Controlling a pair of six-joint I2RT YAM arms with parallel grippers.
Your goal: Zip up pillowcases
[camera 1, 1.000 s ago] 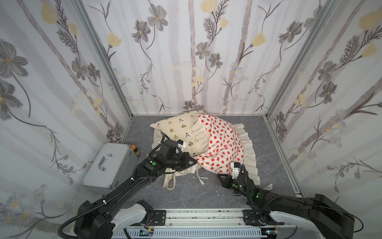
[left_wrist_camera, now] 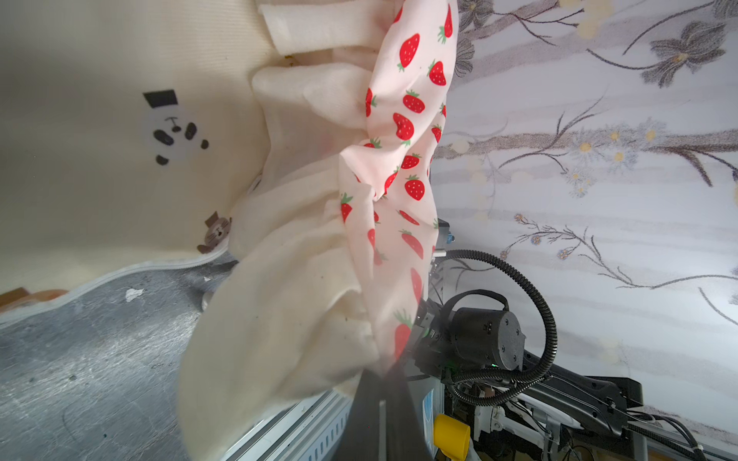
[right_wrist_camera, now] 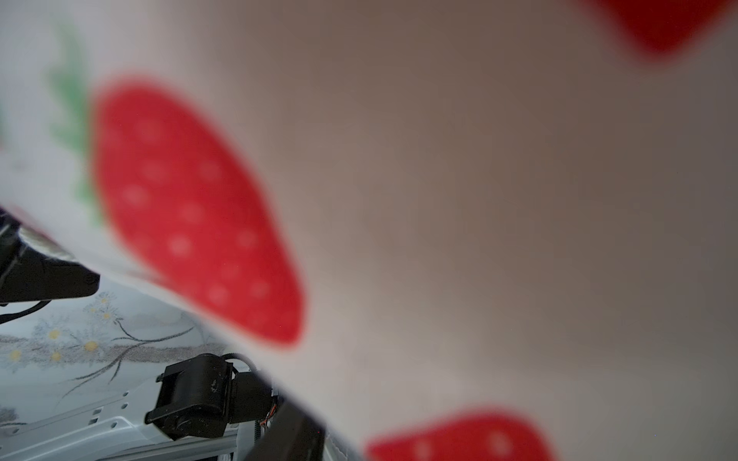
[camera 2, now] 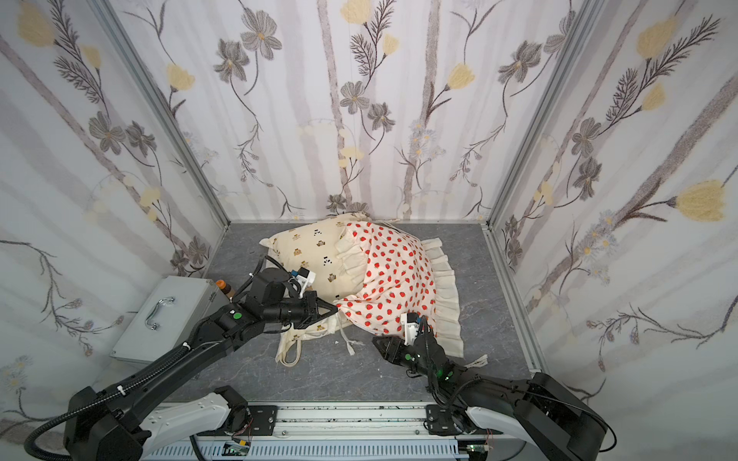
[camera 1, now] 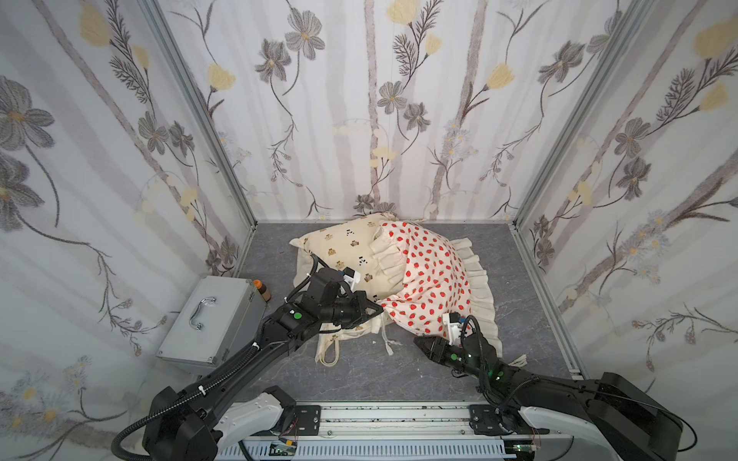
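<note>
On the floor lies a white pillowcase with red strawberries (camera 1: 428,272) and a pale frilled edge (camera 1: 482,296), bulging as if filled. My left gripper (camera 1: 379,309) is shut on its near left corner; in the left wrist view the gathered strawberry cloth (left_wrist_camera: 411,238) and frill run down between the fingers. No zipper or pull can be made out on it. My right gripper (camera 1: 421,345) is low at the pillowcase's near edge. Blurred strawberry cloth (right_wrist_camera: 499,230) fills most of the right wrist view and hides its fingertips, so its fingers cannot be judged.
A cream pillowcase with small animal faces (camera 1: 338,242) lies under and left of the strawberry one. White strips (camera 1: 387,342) trail on the floor between the grippers. A grey metal case (camera 1: 201,315) and an orange-capped bottle (camera 1: 261,289) stand left. Front floor is mostly bare.
My right gripper has shifted slightly left along the near edge. The left arm has barely moved, still at the same corner.
</note>
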